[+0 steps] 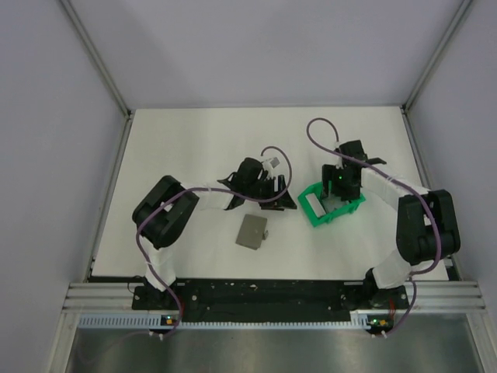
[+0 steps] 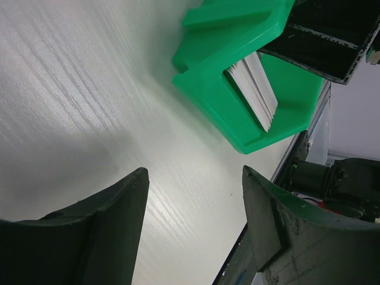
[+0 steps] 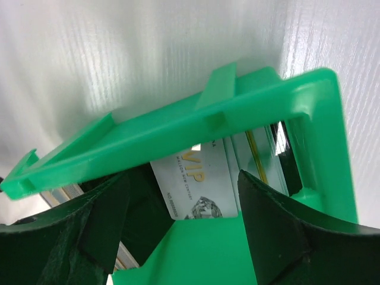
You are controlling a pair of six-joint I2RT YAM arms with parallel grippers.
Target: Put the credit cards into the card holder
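Note:
Beneath my right gripper (image 1: 339,194) lies the green box (image 1: 314,220), which holds cards. In the right wrist view, a pale card marked VIP (image 3: 202,184) shows between and beyond the part-open fingers (image 3: 252,193); they do not visibly grip it. A white stack of cards (image 2: 254,89) fills the box's near-left compartment in the left wrist view. My left gripper (image 1: 284,200) hovers left of the box, open, only table showing between its fingers. A flat grey case with a small side tab, apparently the card holder (image 1: 251,231), rests on the table below the left gripper.
More cards or strips (image 3: 261,157) stand beside the VIP card, and a black piece (image 3: 145,208) lies left of it. The white table (image 1: 178,140) is clear at the back and left. Both grippers are close to the green box.

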